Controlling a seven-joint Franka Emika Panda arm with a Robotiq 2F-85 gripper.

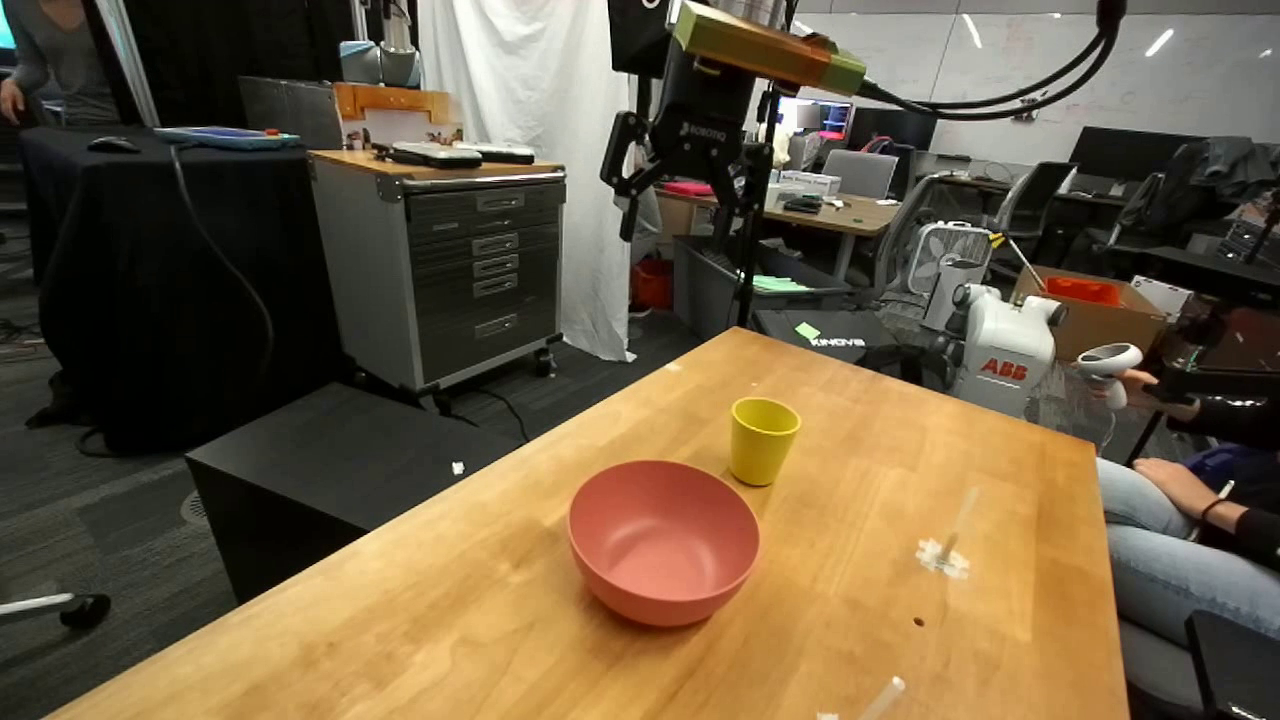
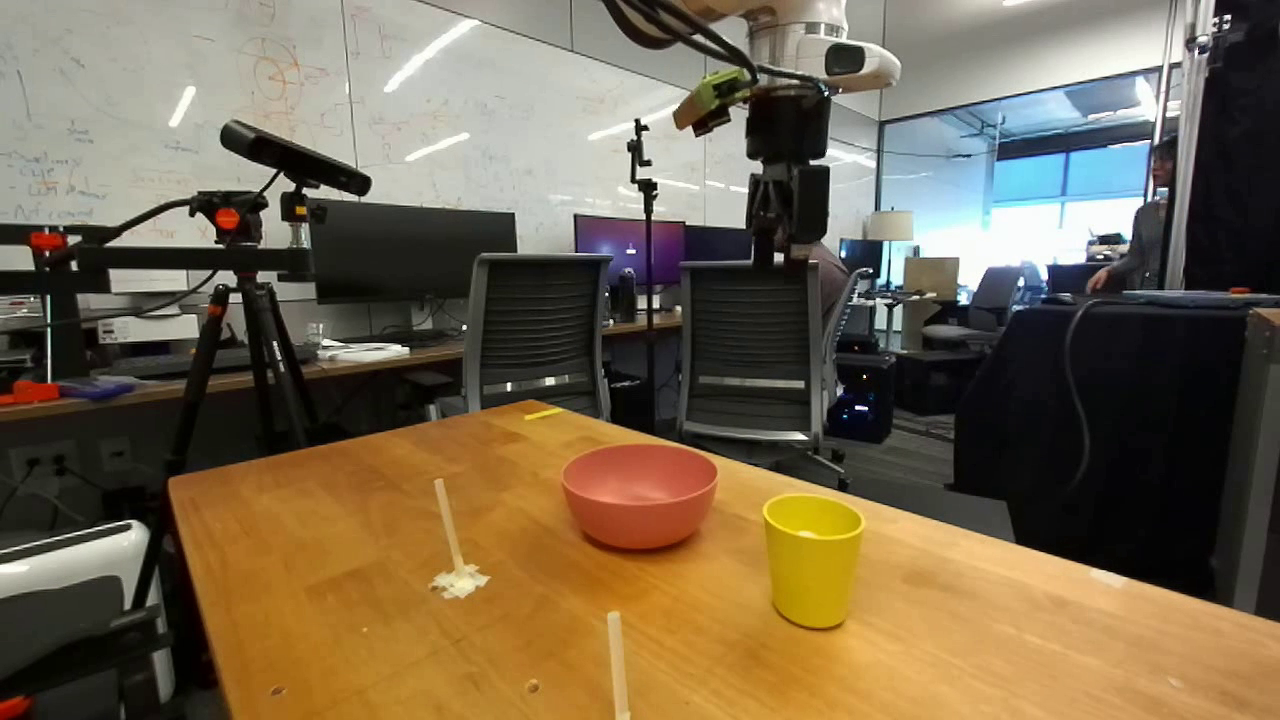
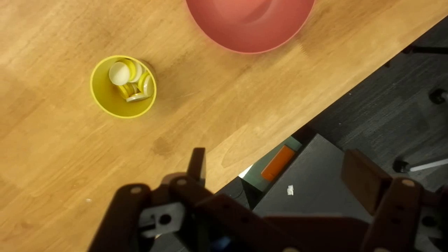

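Observation:
A yellow cup point(image 1: 762, 446) stands upright on the wooden table, beside a pink-red bowl point(image 1: 663, 540). From above, in the wrist view, several white and yellow discs point(image 3: 133, 80) lie inside the cup point(image 3: 98, 86); only the near part of the bowl point(image 3: 256, 35) shows at the top edge. The bowl's visible interior is empty in exterior view 1. My gripper point(image 1: 675, 230) hangs high above the table, well clear of both. Its fingers are spread wide in the wrist view, with nothing between them, so it is open.
Two thin translucent sticks rise from the table point(image 2: 324, 516); one stick point(image 2: 447, 524) is fixed with white tape. A black box point(image 1: 348, 450) stands lower, past the table's edge. Bare tabletop surrounds the cup and bowl.

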